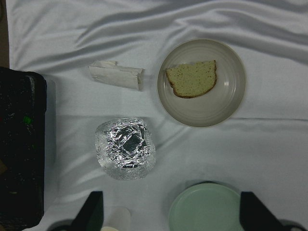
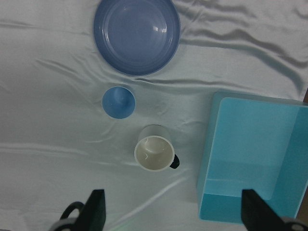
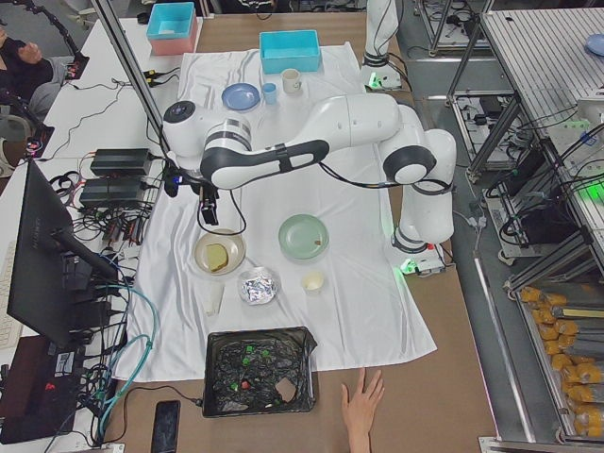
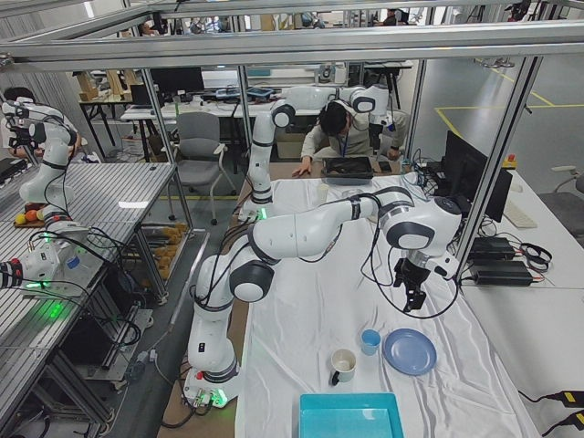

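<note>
My left gripper hangs open over a white cloth; in its wrist view are a bread slice (image 1: pixel 191 79) on a beige plate (image 1: pixel 202 110), a crumpled foil piece (image 1: pixel 125 148), a folded white paper (image 1: pixel 115 75), a green plate (image 1: pixel 204 209) and a cream cup (image 1: pixel 115 221), partly cut off. My right gripper is open, above an area with a blue plate (image 2: pixel 136 33), a blue cup (image 2: pixel 118 102), a white mug (image 2: pixel 154 151) and a turquoise bin (image 2: pixel 250 144). Neither gripper shows anything between its fingers.
A black-lined tray (image 3: pixel 260 396) lies at the cloth's near edge in the left camera view, beside a person's hand (image 3: pixel 361 411). A monitor (image 3: pixel 52 264) and cables line the left side. The cloth's middle has free room.
</note>
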